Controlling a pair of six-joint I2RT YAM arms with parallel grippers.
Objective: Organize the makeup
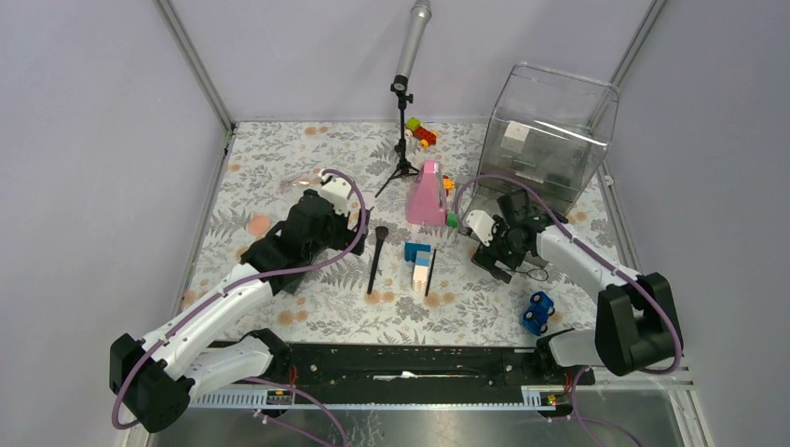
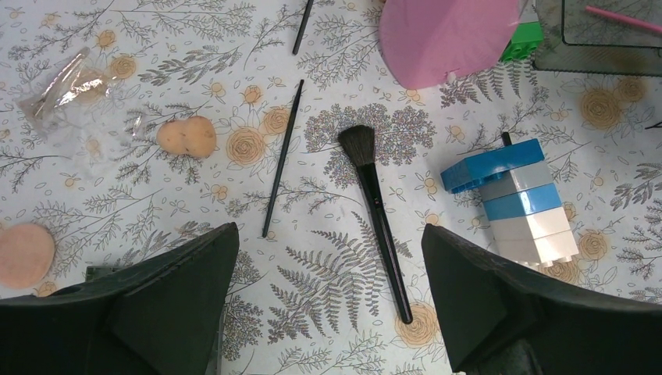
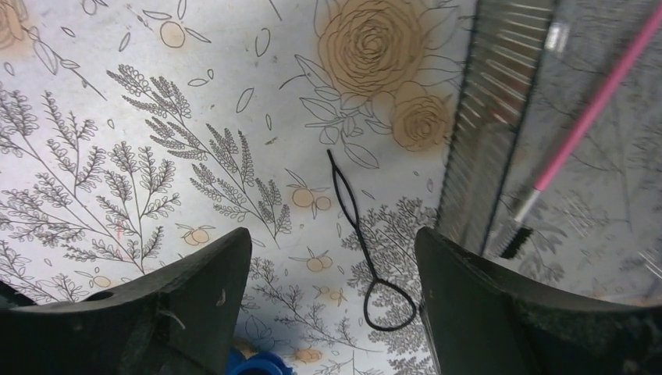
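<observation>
A clear acrylic makeup organizer (image 1: 550,121) stands at the back right; in the right wrist view a pink-handled brush (image 3: 585,113) shows beside its wall. A black looped item (image 3: 374,277) lies on the cloth below my open right gripper, whose fingers straddle it. My left gripper is open over the left of the table, nothing between its fingers. Ahead of it lie a large black brush (image 2: 379,211), thin dark sticks (image 2: 282,156), a beige puff (image 2: 186,137) and a round pink pad (image 2: 25,254).
A pink stand (image 1: 426,194), toy blocks (image 1: 421,267), a blue toy car (image 1: 537,314) and a tripod (image 1: 402,140) share the patterned table. A clear plastic bag (image 2: 74,90) lies at the back left.
</observation>
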